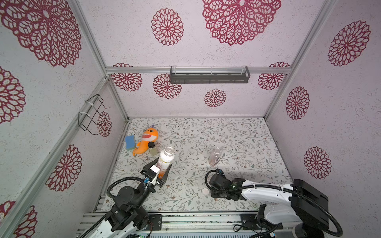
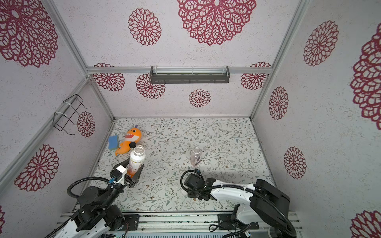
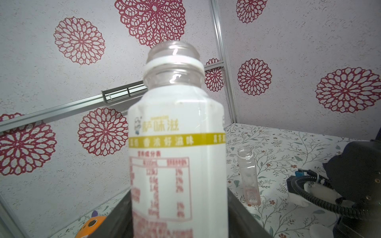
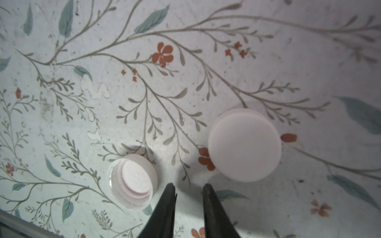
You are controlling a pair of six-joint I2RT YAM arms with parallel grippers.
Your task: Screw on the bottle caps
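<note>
A white, yellow-banded bottle (image 3: 176, 158) with a bare neck stands between the fingers of my left gripper (image 1: 162, 171), which touch its sides. It tilts to the right in the top left view, and its lower end is hidden in the wrist view. Farther right, a clear uncapped bottle (image 1: 215, 157) rests on the table. Low over the table, my right gripper is open with nothing between its narrow fingertips. Beyond them lie two white caps: a larger one (image 4: 244, 146) with its closed face up, and a smaller one (image 4: 133, 181) with its hollow side showing.
An orange shark toy (image 1: 146, 138), a blue sponge (image 1: 130, 142) and a dark-lidded jar (image 1: 152, 149) occupy the left side of the table. The back and right of the table (image 1: 246, 138) are clear. A grey shelf (image 1: 209, 77) hangs on the back wall.
</note>
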